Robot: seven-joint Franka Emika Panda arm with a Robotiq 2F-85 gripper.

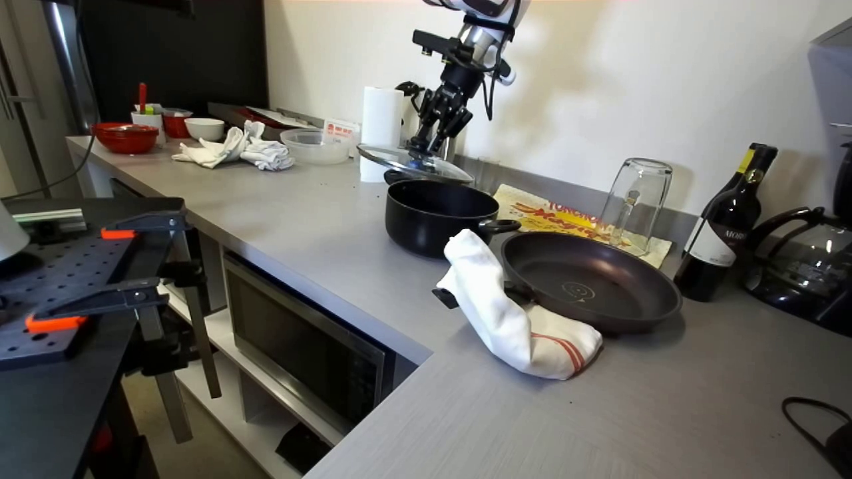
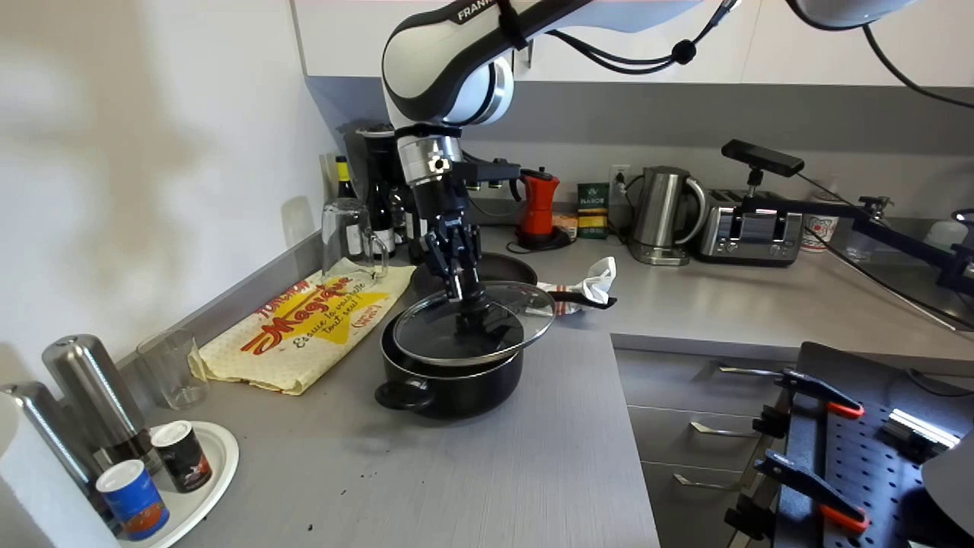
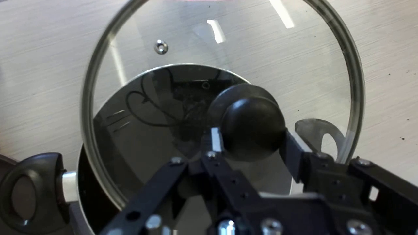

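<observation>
My gripper is shut on the round black knob [image 3: 252, 125] of a clear glass lid [image 2: 429, 330] with a metal rim. The lid hangs tilted above the black pot [image 1: 423, 230], off-centre from its opening. In the wrist view, the lid's rim [image 3: 358, 86] reaches well past the pot, over bare counter, while part of the dark pot interior [image 3: 100, 207] stays uncovered. Whether the lid touches the pot's far rim cannot be told. Both pot handles show, one of them [image 2: 404, 394] towards the second exterior camera.
A dark frying pan [image 1: 595, 279] sits close beside the pot, a white towel [image 1: 511, 319] over its handle. Along the wall lie a yellow printed cloth [image 2: 306, 324] and an upturned glass mug [image 1: 636, 203]. A paper towel roll [image 1: 381, 132] stands behind. The counter's front stretch is clear.
</observation>
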